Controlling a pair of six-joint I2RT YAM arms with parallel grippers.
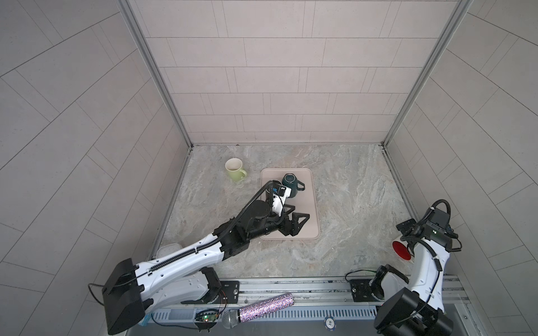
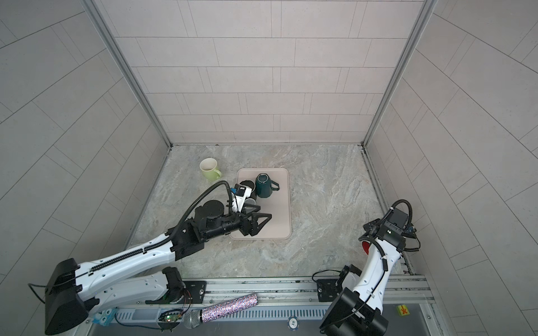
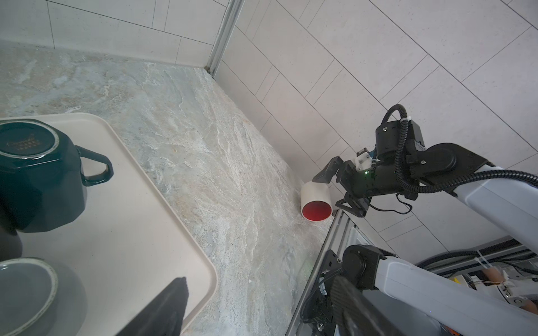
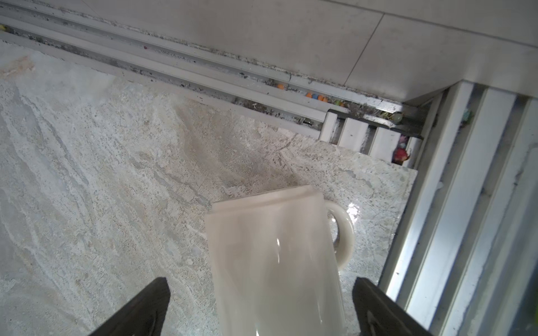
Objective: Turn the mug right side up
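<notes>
A white mug with a red inside lies on its side at the table's right front corner, handle to one side; in the right wrist view its body (image 4: 273,263) fills the lower middle. My right gripper stands open just above it, fingers either side in that wrist view. My left gripper (image 1: 294,223) is open over the tray (image 2: 277,218). On the tray a dark teal mug (image 3: 42,179) stands upside down, beside a dark mug and a grey one (image 3: 22,296), partly hidden by the left arm.
A light green mug (image 1: 235,170) stands upright left of the tray. The table (image 1: 353,201) is clear between tray and right arm. Walls and metal rails border the right corner closely.
</notes>
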